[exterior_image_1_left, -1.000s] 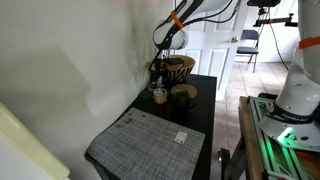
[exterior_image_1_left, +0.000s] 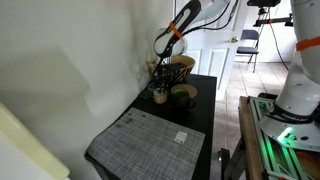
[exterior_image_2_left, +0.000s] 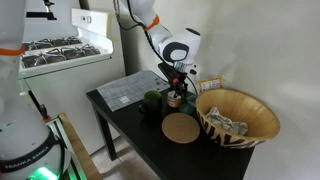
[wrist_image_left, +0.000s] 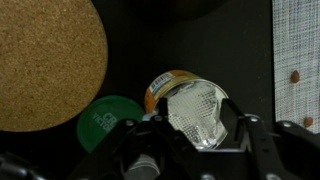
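A small round container (wrist_image_left: 178, 84) with an orange-brown side and a crinkled silvery top lies under my gripper in the wrist view. The two fingers stand apart on either side of that top; whether they touch it I cannot tell. From the side, the container (exterior_image_1_left: 160, 96) is upright on the dark table. In the second exterior view the gripper (exterior_image_2_left: 177, 90) hangs right over the container (exterior_image_2_left: 174, 100), partly covering it. A green lid-like disc (wrist_image_left: 105, 122) is beside it.
A dark pot (exterior_image_1_left: 184, 97) stands close by. The round cork mat (exterior_image_2_left: 181, 127) lies flat, and a large wicker basket (exterior_image_2_left: 238, 104) holding cloth is behind. A grey woven placemat (exterior_image_1_left: 145, 143) covers one table end. Open table lies in front of the mat.
Over the last second the arm has come down slightly toward the container. The container, pot and basket appear to stand where they were.
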